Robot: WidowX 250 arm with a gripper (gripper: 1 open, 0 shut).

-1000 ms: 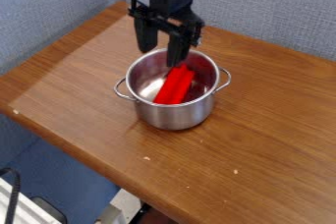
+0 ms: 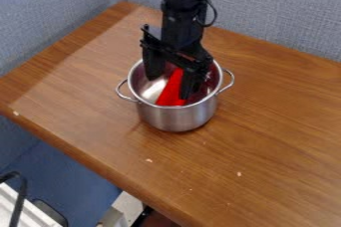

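A steel pot [image 2: 173, 116] with two side handles stands on the wooden table. Inside it lies a red object [image 2: 172, 91], partly hidden behind my black gripper [image 2: 173, 72]. The gripper is open and lowered into the pot's mouth, its fingers on either side of the red object's upper part. Whether they touch it cannot be told.
The wooden table [image 2: 266, 161] is clear around the pot. Grey padded walls [image 2: 54, 12] border it at the back and left. At the lower left, off the table, lie cables and pale items on a blue floor.
My gripper has moved down from above the pot into its mouth, around the upper part of the red object. The pot stands in the same place.
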